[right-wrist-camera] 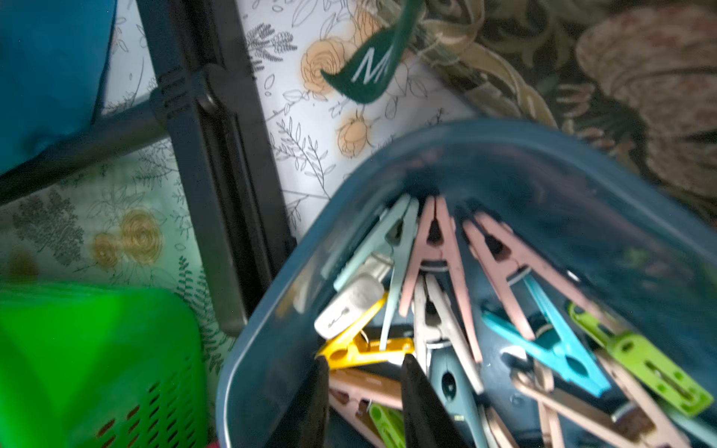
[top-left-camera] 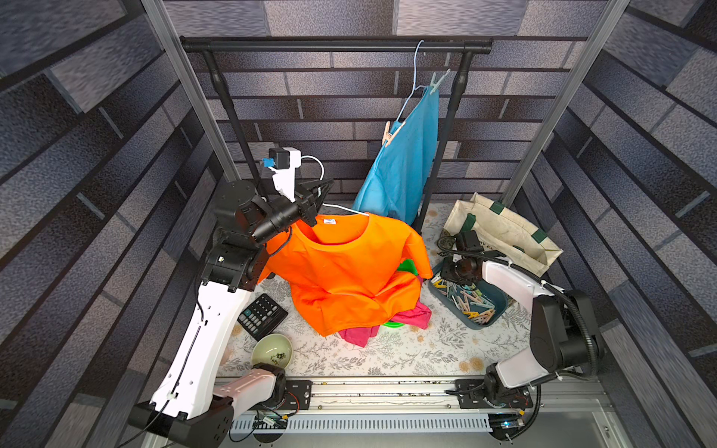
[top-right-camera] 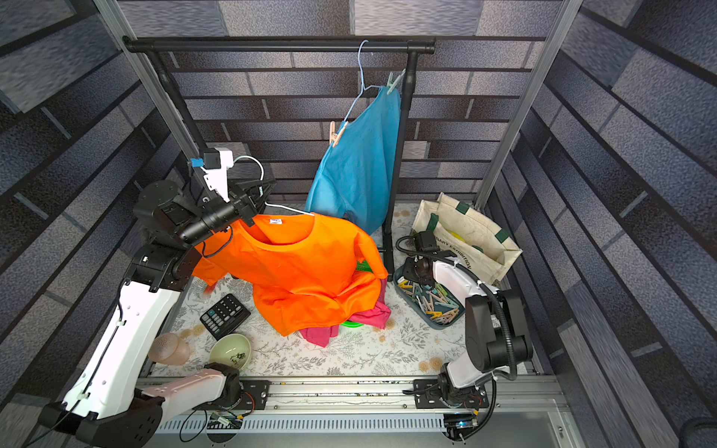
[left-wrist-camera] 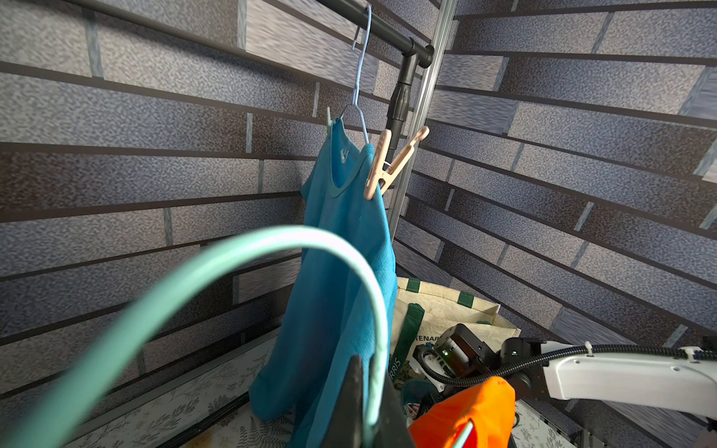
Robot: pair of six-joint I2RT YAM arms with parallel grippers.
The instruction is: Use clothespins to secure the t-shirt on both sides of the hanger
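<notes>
An orange t-shirt (top-left-camera: 351,261) hangs in front of my left arm, with a pale hanger (left-wrist-camera: 298,237) running into its neck. My left gripper is shut on the hanger's thin wire near its hook. No clothespin shows on the visible part of the orange shirt's neckline. Inside the blue-grey box (right-wrist-camera: 246,366), clothespins of several colours lie jumbled. My right gripper points down into that box, fingers apart. Beneath its tips lie a yellow clothespin (right-wrist-camera: 351,354) and a pink clothespin (right-wrist-camera: 373,384); neither is clearly gripped.
A blue shirt (top-left-camera: 407,164) hangs on the black rack (top-left-camera: 336,45), with a clothespin on each side. Behind the box stands a cloth bag (top-left-camera: 500,231). A green basket (right-wrist-camera: 97,358) is partly under the orange shirt. A calculator (top-left-camera: 262,316) and a bowl (top-left-camera: 272,351) are at left.
</notes>
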